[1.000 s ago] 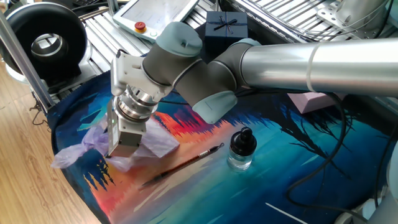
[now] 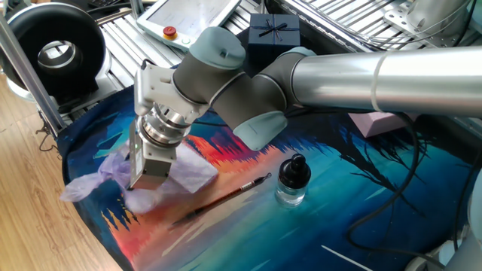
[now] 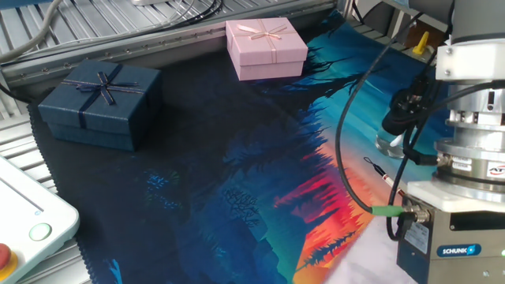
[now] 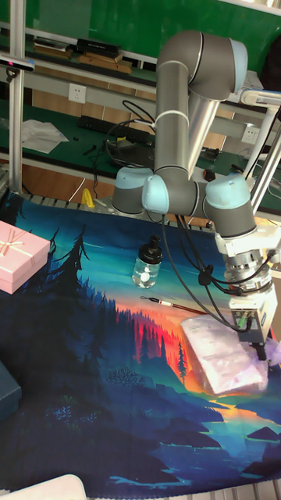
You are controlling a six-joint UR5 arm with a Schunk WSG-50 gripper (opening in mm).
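A pale purple plastic bag or wrapped packet [image 2: 194,172] lies on the printed cloth, its loose, crumpled end [image 2: 94,183] spread toward the left edge in exterior view 1. My gripper [image 4: 260,351] points down over this bag, low and close to its gathered part. The gripper's housing hides its fingers in exterior view 1, and exterior view 2 cuts them off. Only a dark bit of them shows in exterior view 3, too small to tell whether they are open or have film between them. The bag's flatter, whitish part [image 4: 220,354] rests on the cloth beside the gripper.
A brush-like pen [image 2: 222,201] lies beside the bag, with a black-capped clear bottle [image 2: 292,181] past its tip. A dark blue gift box [image 3: 102,102] and a pink one [image 3: 267,49] stand farther off. Black cables [image 3: 341,150] hang by the arm.
The purple film just below the gripper has shifted slightly and bulges a little lower in exterior view 1. The arm looks still, and the bottle, pen and boxes have not moved.
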